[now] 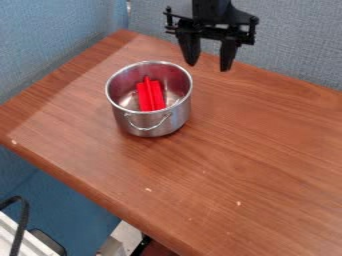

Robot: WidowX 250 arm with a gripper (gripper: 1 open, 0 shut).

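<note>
A steel pot (174, 118) with a wire handle stands on the wooden table toward the upper left. Red sticks or blocks (150, 95) lie inside it. My black gripper (209, 56) hangs open above and to the right of the pot, near the table's back edge, with nothing between its two fingers.
The table (247, 175) is bare to the right of the pot and in front of it. Padded grey-blue walls border the back and left. A cable and white items sit off the table at the lower left.
</note>
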